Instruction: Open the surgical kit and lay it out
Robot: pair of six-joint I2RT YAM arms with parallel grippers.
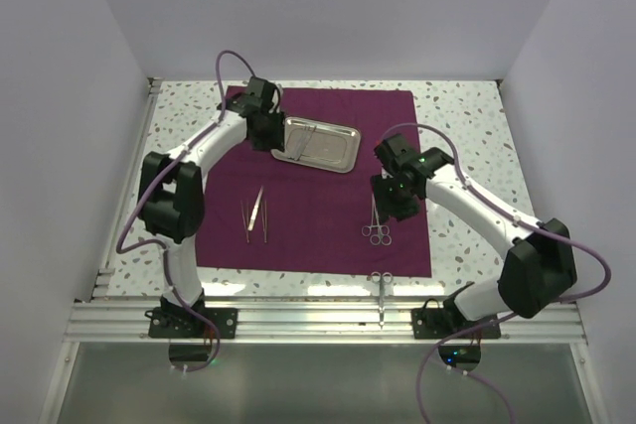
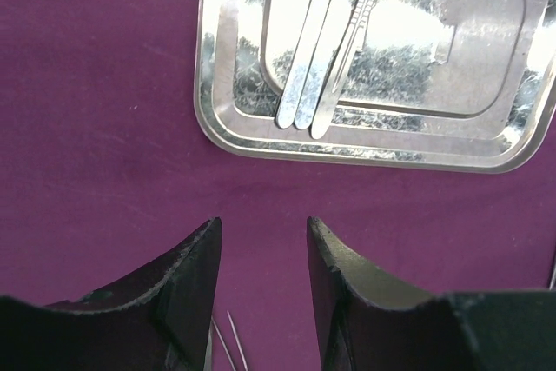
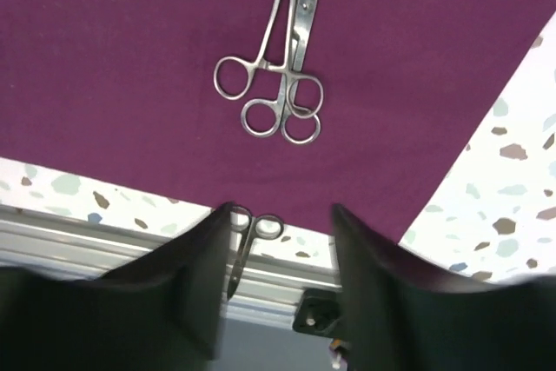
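Note:
On the purple cloth (image 1: pixel 316 215) sits a metal tray (image 1: pixel 336 149) holding 3 slim metal handles (image 2: pixel 304 58), seen closely in the left wrist view. My left gripper (image 1: pixel 270 136) is open and empty by the tray's left end. Over the right part of the cloth, my right gripper stands open with nothing held. Past its fingertips a pair of small scissors (image 3: pixel 247 245) lies across the front edge, rings near the cloth, tip over the rail. A clamp (image 3: pixel 282 23) and larger scissors (image 3: pixel 302 32) lie overlapping on the cloth.
Thin tweezers (image 1: pixel 265 221) and a scalpel-like tool (image 1: pixel 256 208) lie on the cloth's left part. A metal rail (image 1: pixel 298 311) runs along the front edge. The cloth's middle is clear.

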